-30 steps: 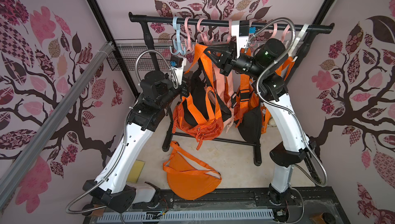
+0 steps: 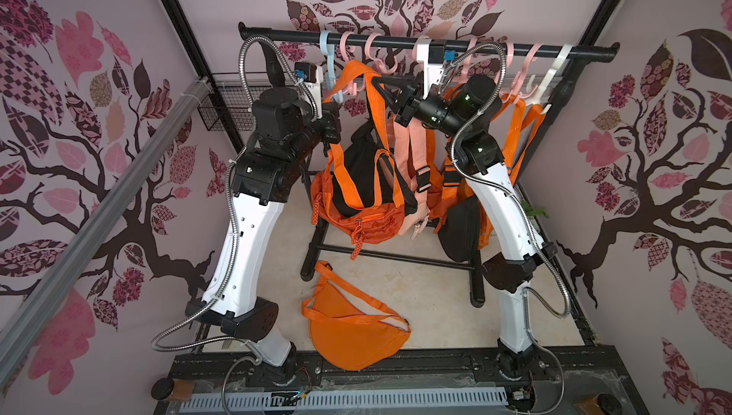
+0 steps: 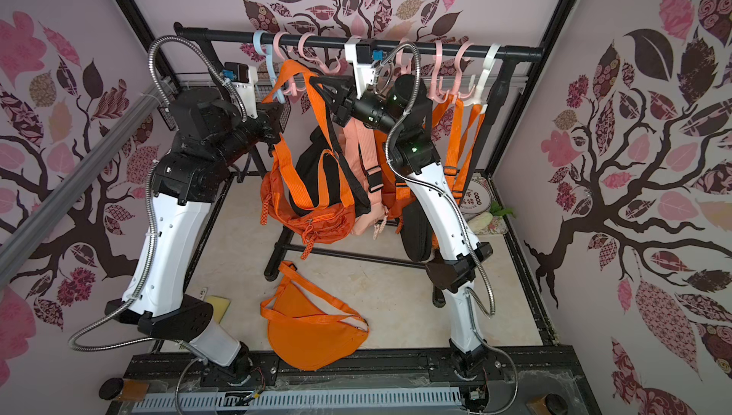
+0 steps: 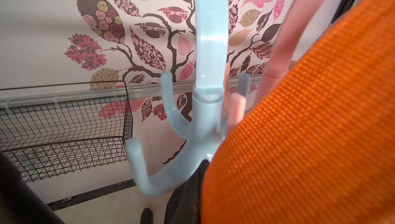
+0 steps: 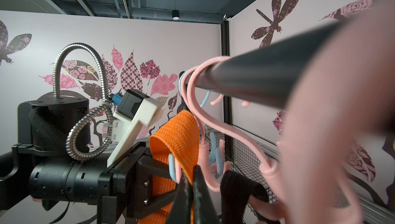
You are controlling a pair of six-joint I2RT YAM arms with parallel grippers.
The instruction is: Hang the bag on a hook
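Observation:
An orange-and-black bag (image 2: 358, 216) hangs in front of the rack, its wide orange strap (image 3: 318, 106) lifted by both grippers. My left gripper (image 2: 329, 113) is beside a light blue multi-prong hook (image 4: 207, 112), shut on the strap, which fills the right of the left wrist view. My right gripper is shut on the strap higher up, just below the rail (image 5: 251, 75) among pink hooks (image 5: 214, 121). Whether the strap lies over a prong cannot be told.
Other orange and pink bags hang to the right on the rack. An orange bag (image 2: 350, 331) lies on the floor in front. A wire basket (image 4: 61, 125) is on the back wall left of the blue hook.
Both arms have moved toward the back, the left one also up and leftward, toward the blue hook. The bag strap has risen with them and now spreads between the two grippers.

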